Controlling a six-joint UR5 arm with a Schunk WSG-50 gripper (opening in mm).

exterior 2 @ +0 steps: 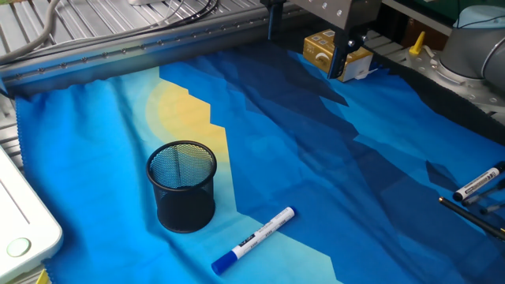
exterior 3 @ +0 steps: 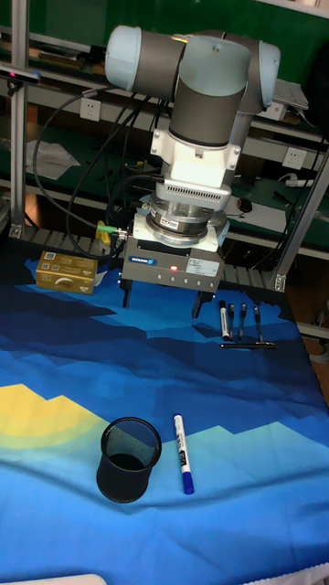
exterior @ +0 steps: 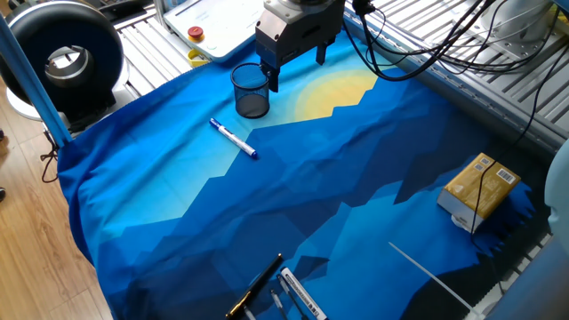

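My gripper (exterior 3: 162,304) hangs above the cloth with its two fingers spread wide and nothing between them. In exterior view 1 it shows at the top, its fingers (exterior: 273,80) overlapping the image close to the pen cup. The black mesh pen cup (exterior 2: 182,189) stands upright and looks empty. Beside it lies a white marker with a blue cap (exterior 2: 254,240), flat on the cloth and apart from the cup. In exterior view 3 the gripper is well behind both the cup (exterior 3: 129,460) and the marker (exterior 3: 183,453).
A yellow-brown box (exterior: 478,191) sits near the cloth's edge, a cable across it. Several pens and a black-and-white marker (exterior: 303,294) lie grouped on the cloth (exterior: 178,267). A white device with a red button (exterior: 196,34) borders the table. The cloth's middle is clear.
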